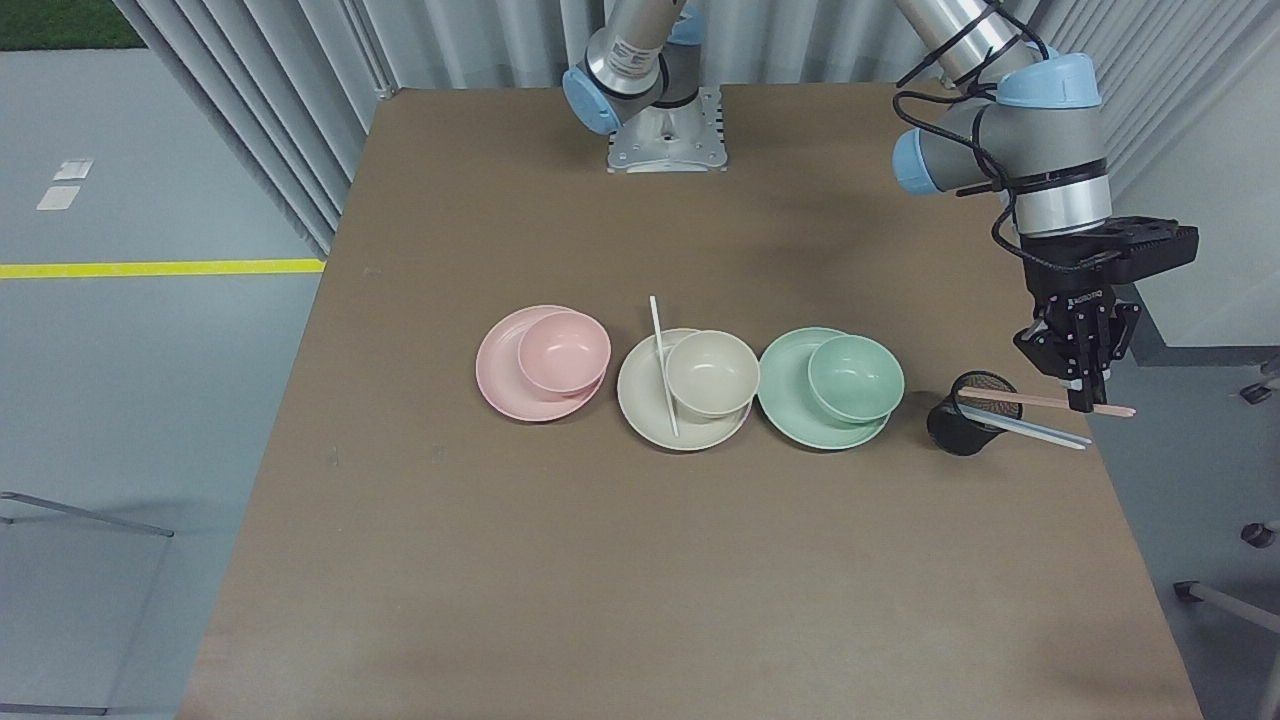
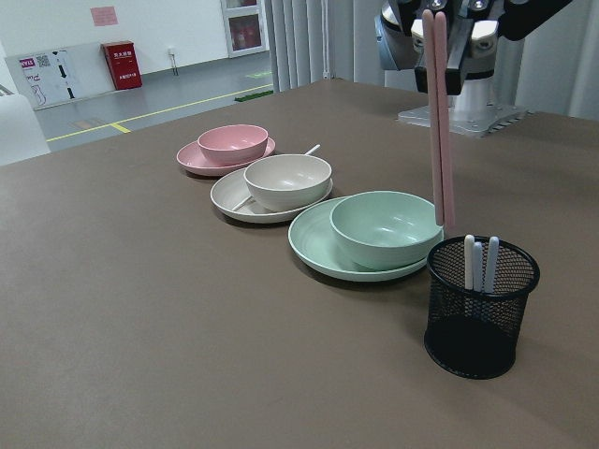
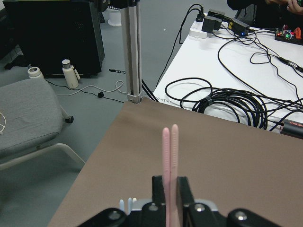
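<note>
My gripper (image 1: 1086, 382) is shut on a pair of pink chopsticks (image 2: 439, 122), held above the black mesh pen cup (image 2: 473, 341) near the table's right edge; the wrist view shows their tips between the fingers. Pale chopsticks (image 2: 476, 262) stand leaning in the cup. Left of it, the green bowl (image 1: 855, 378) sits on a green plate (image 1: 788, 402), the white bowl (image 1: 713, 374) on a white plate (image 1: 654, 414) with a white chopstick (image 1: 659, 348), and the pink bowl (image 1: 564, 352) on a pink plate (image 1: 504, 384).
The front half of the table (image 1: 672, 576) is bare. The base of my own arm (image 1: 666, 144) stands at the back. Beyond the front edge, the wrist view shows a white desk (image 3: 199, 71) with cables, and beyond the right edge a grey chair (image 3: 26, 113).
</note>
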